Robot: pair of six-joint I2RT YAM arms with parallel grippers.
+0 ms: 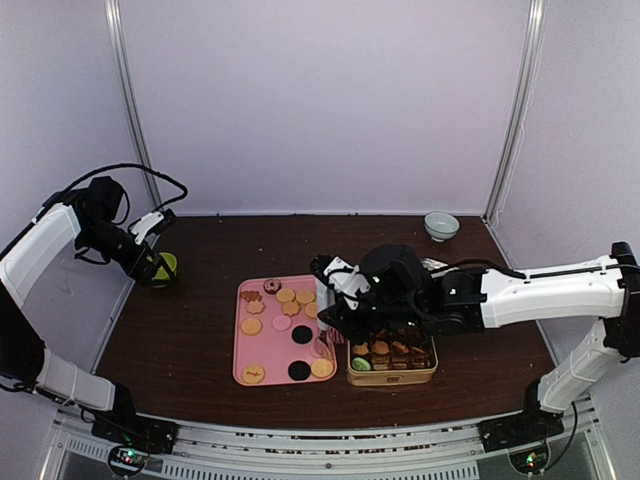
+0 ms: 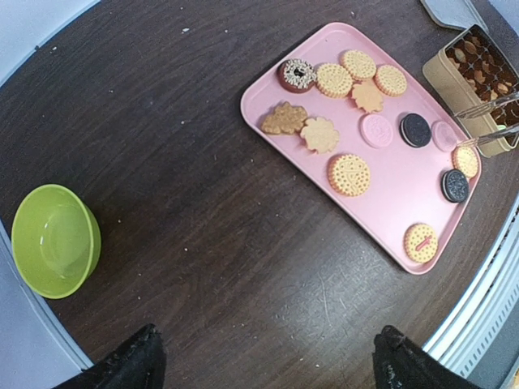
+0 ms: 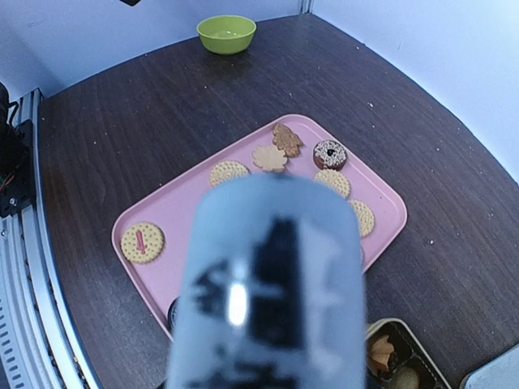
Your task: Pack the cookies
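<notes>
A pink tray [image 1: 262, 345] carries cookies, among them a dark sandwich cookie [image 2: 415, 130], a pink cookie [image 2: 444, 136] by its right edge and a chocolate ring [image 2: 297, 75]. Right of it stands the tan cookie box [image 1: 392, 378], partly filled. Over the gap between them is my right gripper [image 1: 335, 300], open, carrying metal tongs [image 2: 491, 139]. Their spread prongs reach beside the pink cookie, with nothing visibly gripped. A blurred pale-blue tongs handle [image 3: 272, 267] hides the right fingers. At the far left my left gripper is open and empty.
A green bowl [image 2: 55, 241] stands at the left, under my left arm in the top view. A white bowl [image 1: 441, 226] sits at the back right. The dark table [image 1: 200, 330] is bare between the green bowl and the tray.
</notes>
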